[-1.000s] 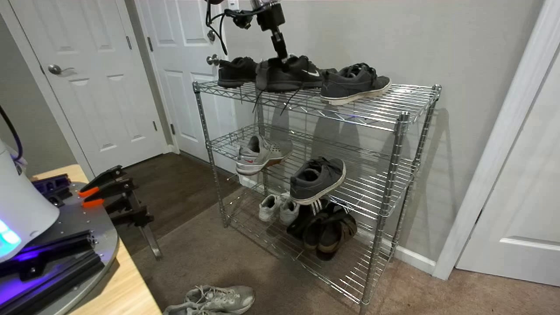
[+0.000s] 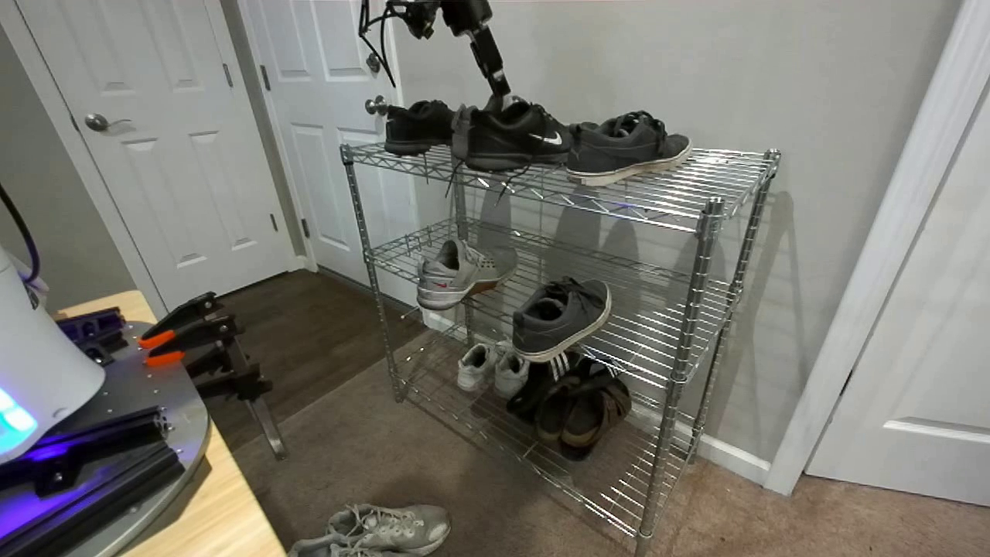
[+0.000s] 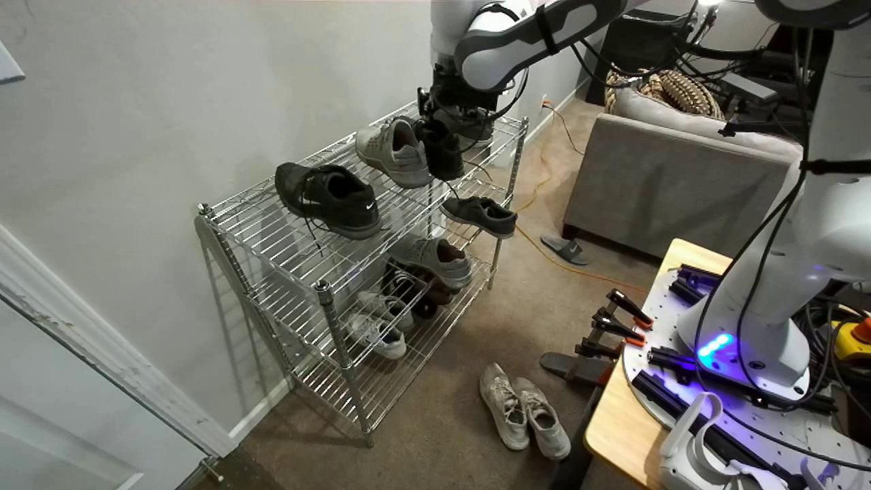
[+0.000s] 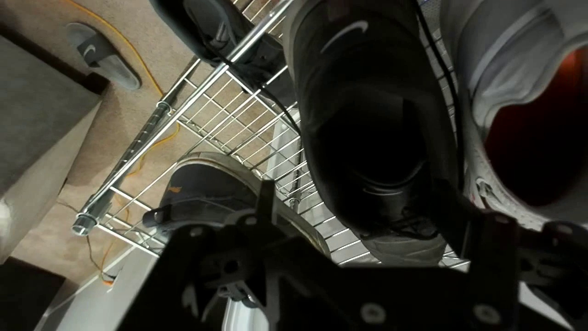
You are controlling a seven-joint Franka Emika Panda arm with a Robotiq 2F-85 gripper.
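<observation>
My gripper is at the top shelf over a black Nike shoe (image 4: 366, 71), its fingers spread apart in the wrist view. The left finger (image 4: 266, 201) stands clear of the shoe's side, over the gap beside a dark grey shoe (image 4: 212, 190). The right finger (image 4: 450, 212) overlaps the shoe's edge; contact cannot be told. In exterior view 1 the Nike shoe (image 2: 506, 139) sits on the top shelf under the fingers, laces hanging through the wires. Exterior view 2 shows this shoe (image 3: 441, 154) beside a grey sneaker (image 3: 394, 151); the fingertips are hidden there.
The wire rack (image 2: 733, 172) holds more shoes on its lower shelves. Another black Nike shoe (image 3: 328, 199) lies toward the other end of the top shelf. A grey pair (image 3: 522, 408) rests on the carpet, and the wall is close behind the rack.
In exterior view 1 the arm has tilted and shifted slightly left, and the fingertips have risen a little. The Nike shoe sits slightly lower. The other shoes have not moved.
</observation>
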